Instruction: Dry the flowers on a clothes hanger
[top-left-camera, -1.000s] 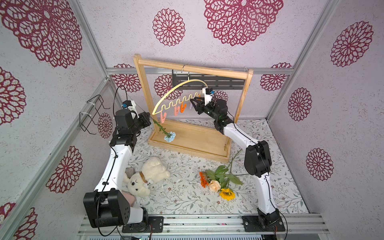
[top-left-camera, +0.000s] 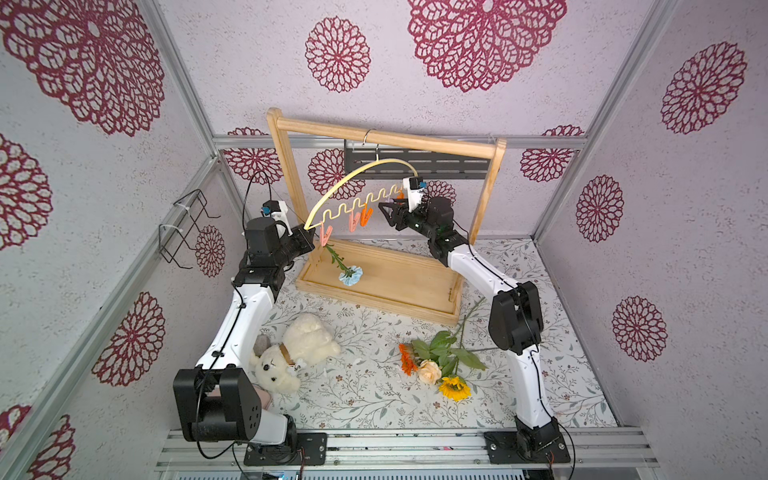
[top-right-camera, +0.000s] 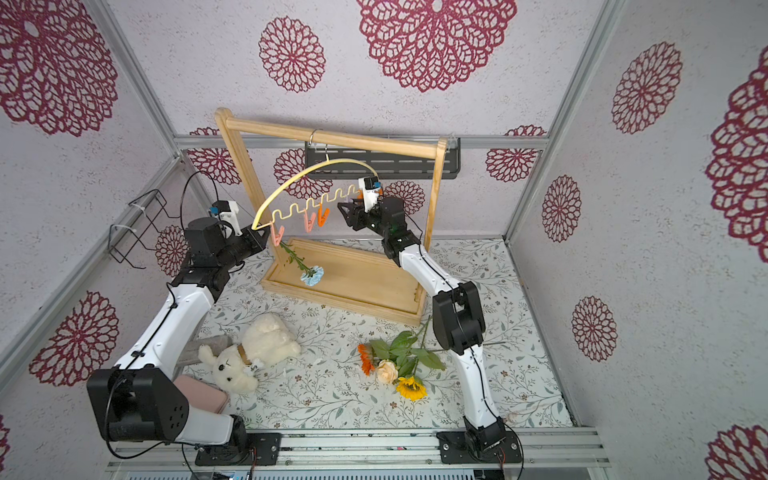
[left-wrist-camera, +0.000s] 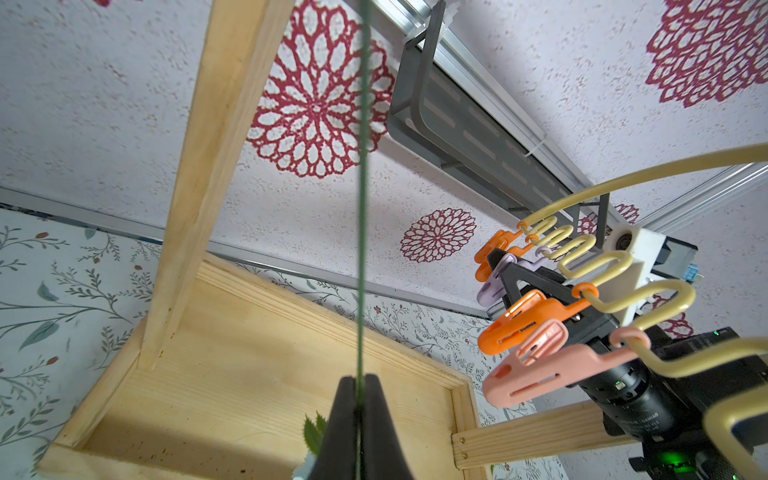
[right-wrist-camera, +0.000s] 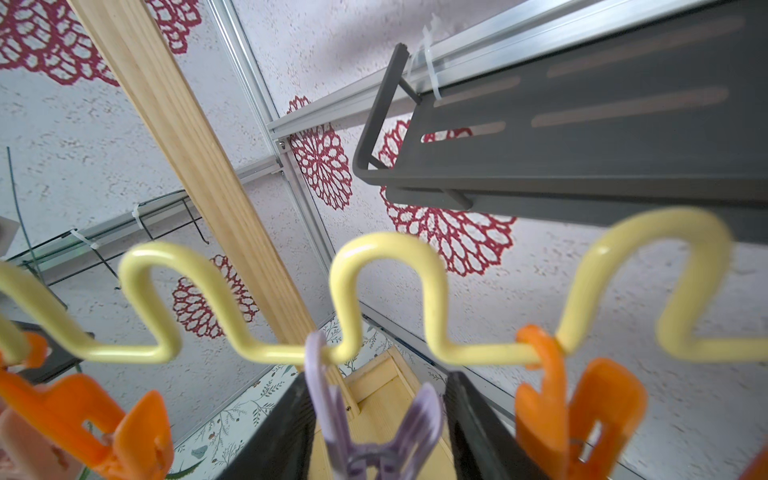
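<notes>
A light blue flower (top-left-camera: 349, 276) hangs head down over the wooden tray; in the left wrist view its thin green stem (left-wrist-camera: 361, 240) runs up between the shut fingers of my left gripper. This gripper is by the left end of the yellow hanger (right-wrist-camera: 388, 242), which hangs from the wooden rack. At the hanger, my right gripper is part open, one finger on each side of a lilac clip (right-wrist-camera: 376, 460). Whether both fingers touch the clip cannot be told. An orange clip (left-wrist-camera: 524, 321) and a pink clip (left-wrist-camera: 552, 374) hang nearby.
The rack's tray (top-left-camera: 384, 302) stands below the hanger. An orange flower (top-left-camera: 407, 359), a peach rose (top-left-camera: 429, 372) and a sunflower (top-left-camera: 455, 389) lie at the front right. A white plush toy (top-left-camera: 308, 340) lies front left. The table between is clear.
My left gripper has moved right and slightly up toward the hanger's end, carrying the blue flower. My right gripper has shifted only slightly and stays at the hanger.
</notes>
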